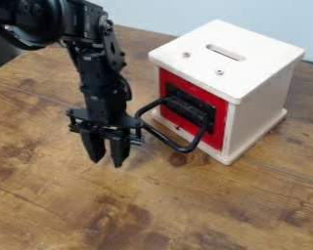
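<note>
My black gripper (107, 152) hangs low over the wooden table at the left, fingers pointing down and somewhat apart, with nothing seen between them. To its right stands a white wooden box (226, 49) with a slot on top and a red front (231, 97). A black bent handle (183, 147) juts from a dark panel on that front toward the gripper, its left end partly behind or beside the gripper's body.
The wooden table (153, 215) is bare in the foreground and at the left. A pale wall runs along the back.
</note>
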